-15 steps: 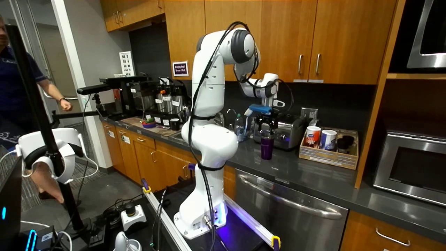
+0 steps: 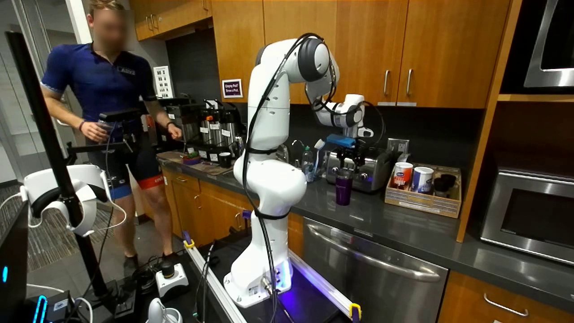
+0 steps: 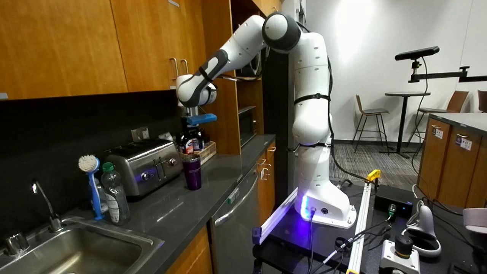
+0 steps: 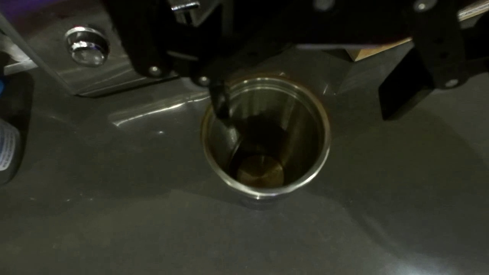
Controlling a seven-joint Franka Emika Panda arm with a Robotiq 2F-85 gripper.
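Observation:
A purple metal tumbler [image 2: 344,187] stands upright and uncovered on the dark counter, in front of the toaster. From above, in the wrist view, the tumbler's rim [image 4: 260,194] rings a bare-looking inside with its bottom visible. My gripper is open, its fingers wide apart and nothing held between them. One finger [image 4: 221,101] overlaps the rim's back-left part in that view; whether it touches cannot be told. The other finger [image 4: 403,87] is well right of the tumbler. In exterior view 2 the tumbler [image 3: 192,172] is below the gripper.
A steel toaster [image 2: 371,171] is close behind. Right of it, a cardboard tray [image 2: 422,202] holds canisters. A soap bottle [image 3: 116,194], a brush [image 3: 94,187] and the sink [image 3: 82,249] lie on the other side. The counter's front part is clear.
In exterior view 1 my gripper has shifted slightly right, while the tumbler has stayed in place. A person has walked in from the left edge and stands by the camera arm.

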